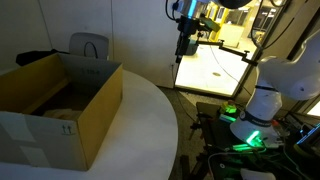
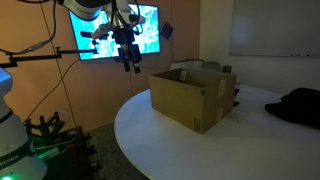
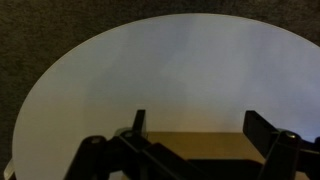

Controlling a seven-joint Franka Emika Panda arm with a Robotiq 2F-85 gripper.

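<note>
A large open-topped cardboard box stands on the white table in the first exterior view. Something brown, perhaps packing or a flap, shows inside it, too dark to make out. The second exterior view has the same box towards the table's far side. High above the table's rounded end hangs my gripper, well apart from the box. In the wrist view its black fingers are spread wide with nothing between them, and a strip of cardboard lies below.
A grey chair stands behind the table. Dark cloth lies at the table's right side in the second exterior view. A lit screen hangs behind the arm. The table's rounded end is bare.
</note>
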